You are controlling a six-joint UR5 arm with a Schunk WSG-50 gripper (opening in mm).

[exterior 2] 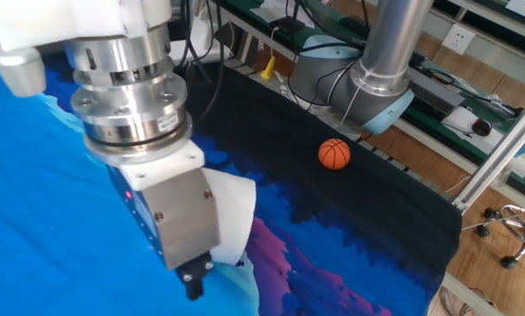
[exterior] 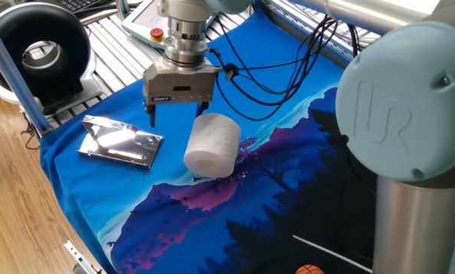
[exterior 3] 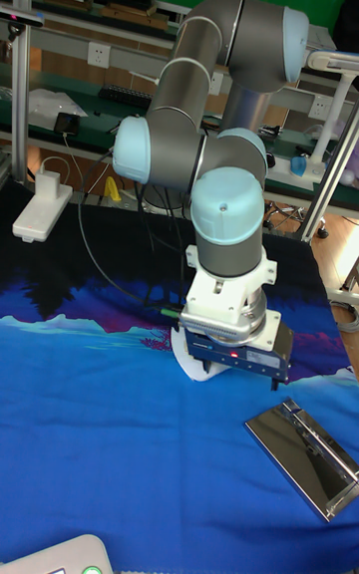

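A white paper roll (exterior: 212, 144) rests on its side on the blue printed cloth, its hollow end facing the front in exterior view 1. My gripper (exterior: 179, 118) points down just behind and left of it, open, with nothing seen between its wide-set fingers. One finger (exterior: 152, 116) hangs over bare cloth; the other's tip is hidden at the roll's upper edge, and whether they touch I cannot tell. In exterior view 2 the gripper body covers part of the roll (exterior 2: 233, 215). Exterior view 3 shows only an edge of the roll (exterior 3: 191, 360) below the gripper.
A shiny folded metal piece (exterior: 121, 144) lies left of the gripper. A small orange basketball (exterior 2: 334, 154) sits on the dark part of the cloth. Black cables (exterior: 288, 84) hang beside the wrist. Open cloth (exterior 3: 128, 435) stretches left of the roll in exterior view 3.
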